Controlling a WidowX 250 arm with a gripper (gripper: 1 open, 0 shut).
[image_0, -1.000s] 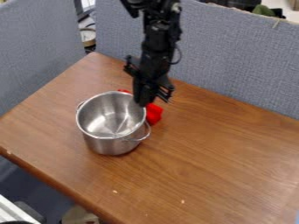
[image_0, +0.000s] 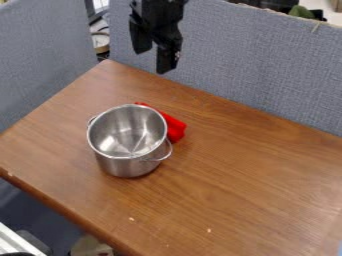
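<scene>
A steel pot (image_0: 128, 142) with side handles stands on the wooden table, left of centre. A red object (image_0: 168, 122) lies against its back right side, partly hidden behind the pot. My black gripper (image_0: 154, 55) is high at the back, in front of the grey padded wall and well above and behind the pot. It looks open, with nothing seen between its fingers.
Grey padded walls (image_0: 254, 80) line the back and left of the wooden table. The right half and front of the table are clear.
My gripper has risen and moved back, away from the pot and the red object. Those two look unmoved.
</scene>
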